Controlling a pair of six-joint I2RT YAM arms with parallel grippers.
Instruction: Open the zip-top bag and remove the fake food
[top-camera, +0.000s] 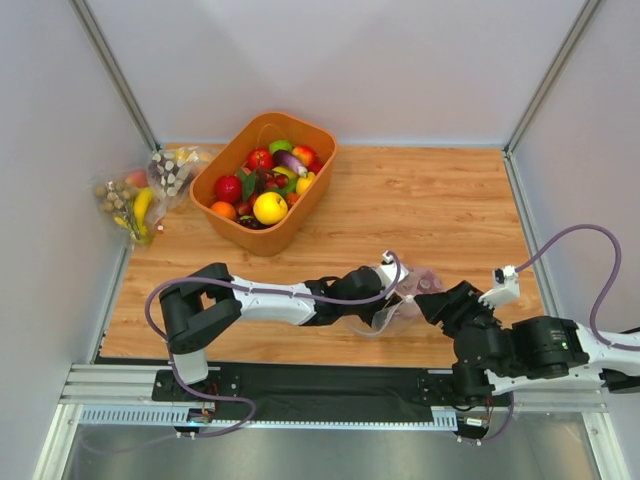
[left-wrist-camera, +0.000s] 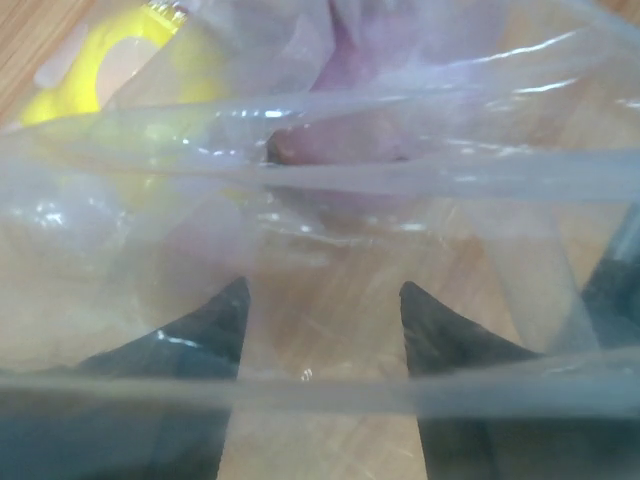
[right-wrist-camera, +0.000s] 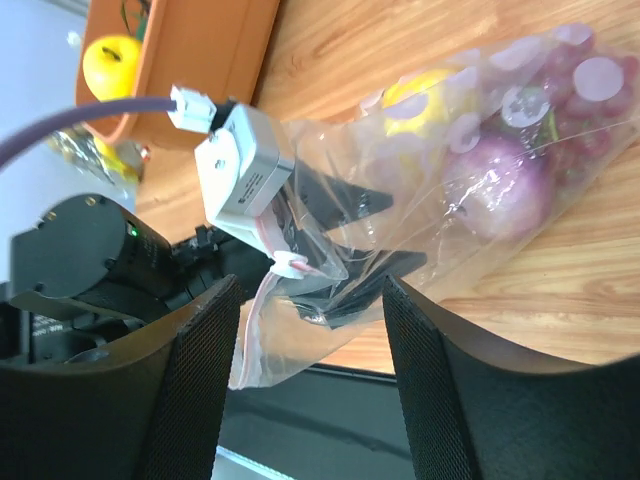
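Note:
A clear zip top bag (right-wrist-camera: 400, 190) lies on the wooden table, holding a purple onion-like piece (right-wrist-camera: 497, 187), red grapes (right-wrist-camera: 590, 110) and a yellow piece (right-wrist-camera: 415, 105). Its zip edge and white slider (right-wrist-camera: 290, 265) face the robot's side. My left gripper stands open, its fingers seen through the plastic inside the bag's mouth end. In the left wrist view, plastic stretches across the left gripper, with nothing gripped between its tips. My right gripper is open, its fingers apart and empty, above the bag's mouth end.
An orange bin (top-camera: 215, 190) full of fake fruit and vegetables stands at the back left. Two more filled bags, one (top-camera: 135, 205) against the left wall and another (top-camera: 178, 168) beside it, lie further left. The table's back right is clear.

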